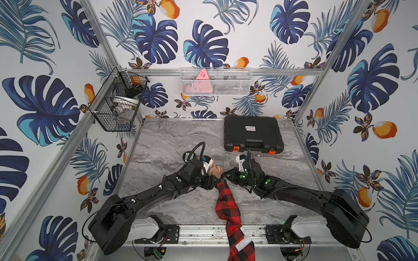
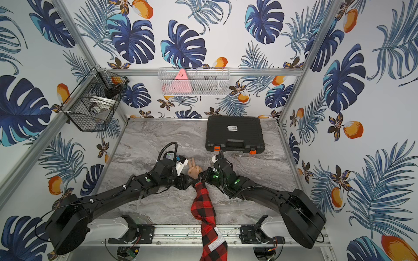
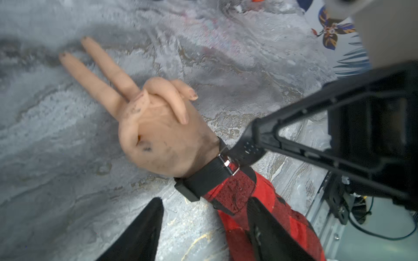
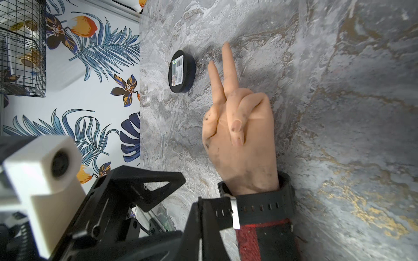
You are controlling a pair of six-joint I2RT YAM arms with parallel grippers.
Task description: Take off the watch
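A mannequin hand (image 3: pixel 161 134) in a red plaid sleeve (image 1: pixel 228 206) lies palm up, two fingers out. A black watch strap (image 3: pixel 204 176) with a silver buckle circles its wrist. My left gripper is open, hovering beside the wrist on the left, nothing between its fingers. My right gripper is shut at the strap, close to the buckle.
A round black disc (image 4: pixel 185 71) lies beyond the fingertips. A black case (image 1: pixel 253 132) lies at the back right. A black wire basket (image 1: pixel 119 104) hangs on the left wall. The back-left table is clear.
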